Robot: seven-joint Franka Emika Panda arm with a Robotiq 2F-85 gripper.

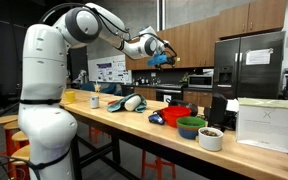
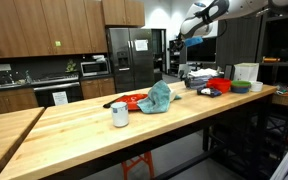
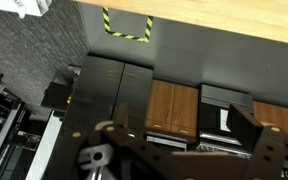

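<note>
High above the table, my gripper points sideways toward the kitchen cabinets. In the wrist view two dark fingers stand wide apart at the bottom, and only the distant kitchen shows between them. The gripper is clear of everything on the table in exterior view 2. Below it lies a crumpled teal cloth on the wooden tabletop. A white rounded object rests by the cloth in exterior view 1.
A red container, a green bowl and a white bowl stand along the table. A large white box occupies its near right end. A white cup stands apart on the other side, with bare wood around it.
</note>
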